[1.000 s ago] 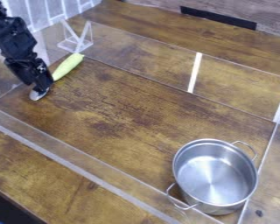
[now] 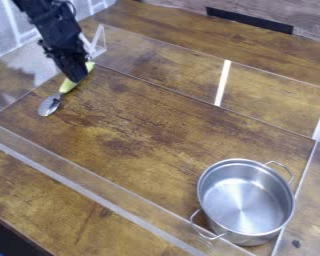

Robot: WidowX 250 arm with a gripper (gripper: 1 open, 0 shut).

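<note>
My black gripper [image 2: 75,74] is low at the upper left, over a pale yellow-green corn-like object [image 2: 67,86] that it partly hides. Its fingers look close together; whether anything is between them is unclear. A metal spoon [image 2: 49,105] lies on the wooden table just below that object, its bowl toward the front.
A steel pot [image 2: 244,198] with two handles stands at the lower right. Clear panels or strips border the work area, and a white strip [image 2: 224,84] lies at the upper right. The middle of the table [image 2: 156,125] is clear.
My gripper has moved right and back from over the spoon to over the yellow-green object, uncovering more of the spoon. The pot has not moved.
</note>
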